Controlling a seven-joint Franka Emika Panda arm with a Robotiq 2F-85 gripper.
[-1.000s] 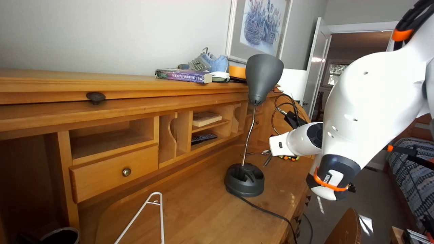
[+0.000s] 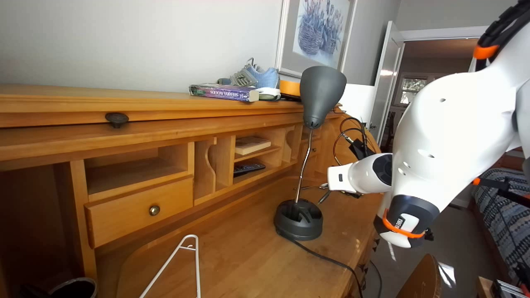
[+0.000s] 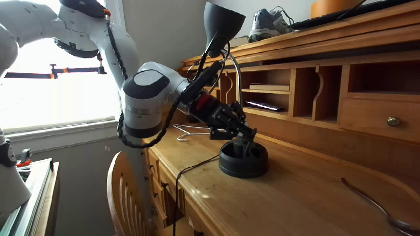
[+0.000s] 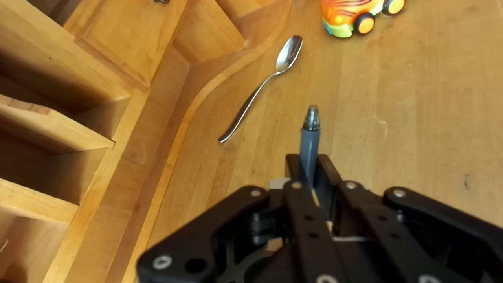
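Note:
My gripper is shut on a slim grey-blue pen (image 4: 309,144), whose clear-capped end sticks out past the fingertips in the wrist view. The pen (image 2: 324,197) also shows as a short dark stick below the white wrist in exterior view 1. There it is to the right of the black lamp base (image 2: 298,229), on the far side from that camera. In exterior view 2 the gripper (image 3: 248,135) overlaps the top of the lamp base (image 3: 242,167), which has open compartments; whether they touch cannot be told.
The lamp's neck (image 2: 305,166) and shade (image 2: 323,94) rise close to the arm. A spoon (image 4: 257,92) and an orange toy car (image 4: 351,14) lie on the desk. A white hanger (image 2: 196,258) is at the other end, and the lamp cord (image 2: 323,257) runs over the front edge.
The arm has shifted slightly left and down in exterior view 1. The toy car that showed below the wrist is now hidden behind it. The lamp has not moved.

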